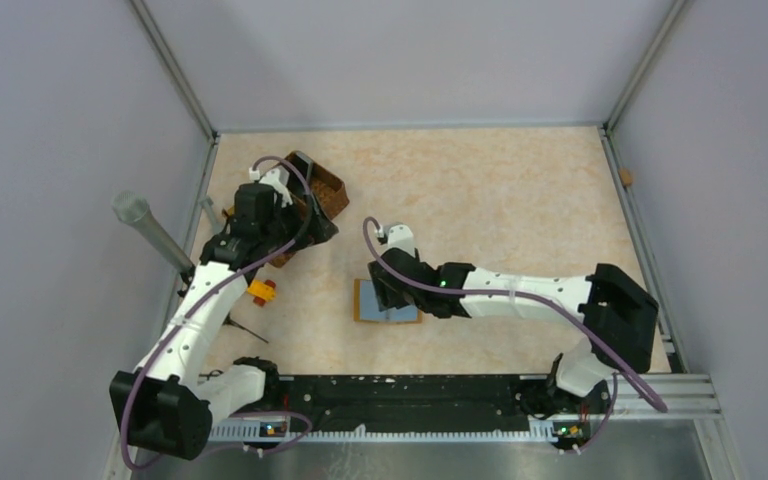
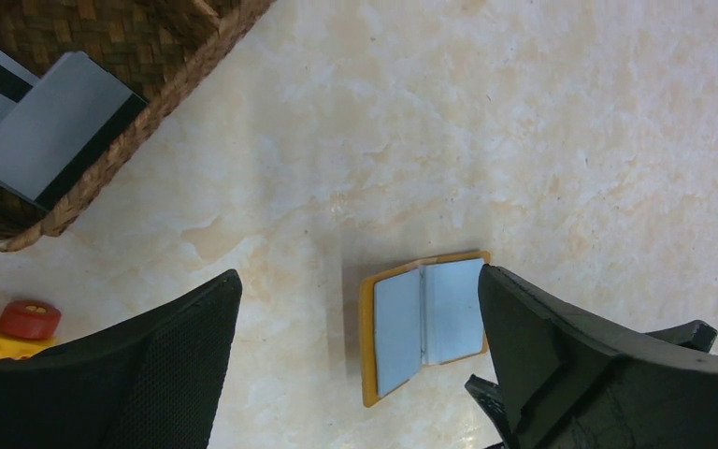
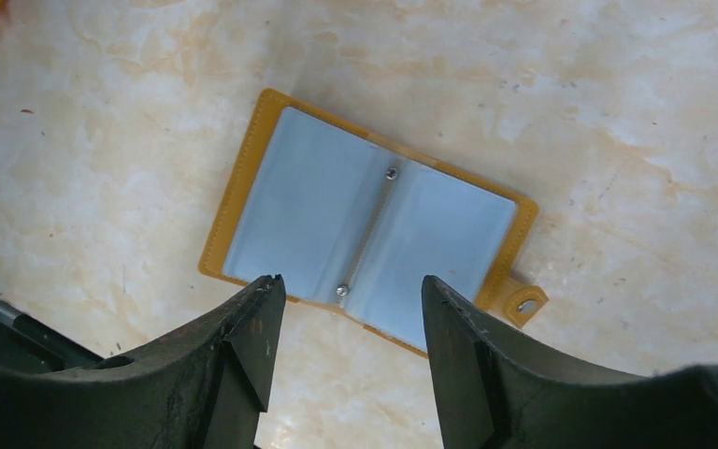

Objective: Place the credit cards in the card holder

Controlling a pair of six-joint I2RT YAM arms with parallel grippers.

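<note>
An open card holder, two pale blue panels on a tan backing with a metal spine, lies on the table. My right gripper hangs over it, fingers parted, nothing between them. My left gripper stands open near the woven basket at the back left, empty between its fingers. In the left wrist view, grey-and-black flat cards lie in the basket; whether they are the credit cards I cannot tell.
A yellow and red toy lies left of the holder, with a thin dark rod below it. The table's back and right are clear.
</note>
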